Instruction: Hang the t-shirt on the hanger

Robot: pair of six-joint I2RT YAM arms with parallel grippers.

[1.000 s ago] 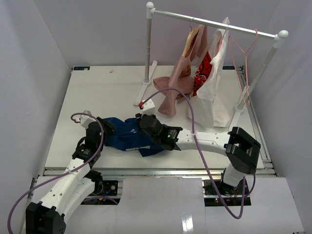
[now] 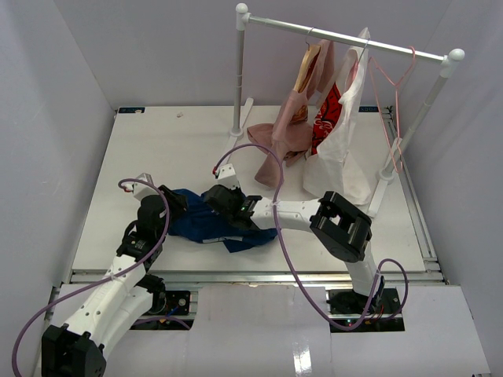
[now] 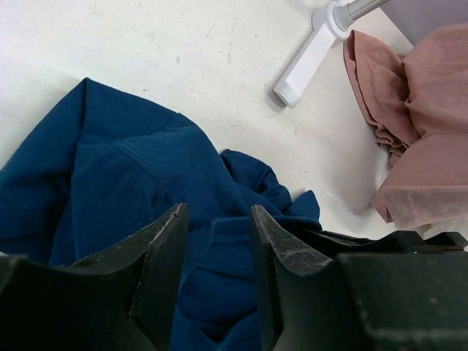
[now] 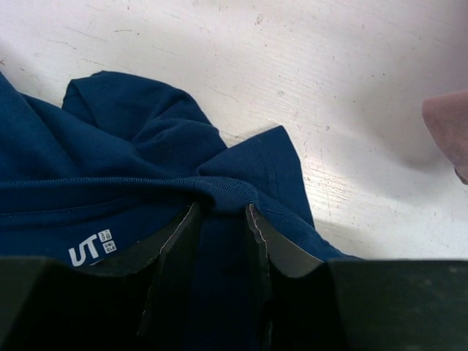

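A dark blue t-shirt [image 2: 247,239] lies crumpled on the white table, with "UT" lettering showing in the right wrist view. My left gripper [image 2: 177,196] is low over its left part; in the left wrist view, its fingertips [image 3: 174,219] are at a hemmed band of the shirt [image 3: 124,168]. My right gripper [image 2: 220,200] is low over the shirt's middle, its fingertips [image 4: 256,223] at a ribbed collar edge [image 4: 110,183]. Whether either gripper holds fabric is unclear. A pink hanger [image 2: 397,86] hangs empty at the rail's right.
The rack [image 2: 346,38] carries a pink garment [image 2: 287,118] and a white bag-like garment with red print [image 2: 338,157], both reaching down to the table behind the t-shirt. The rack's foot [image 3: 300,73] is near it. Table space is clear at the back left.
My right gripper has moved left and downward across the t-shirt toward my left gripper, its arm shifting left with it. The left arm is almost still.
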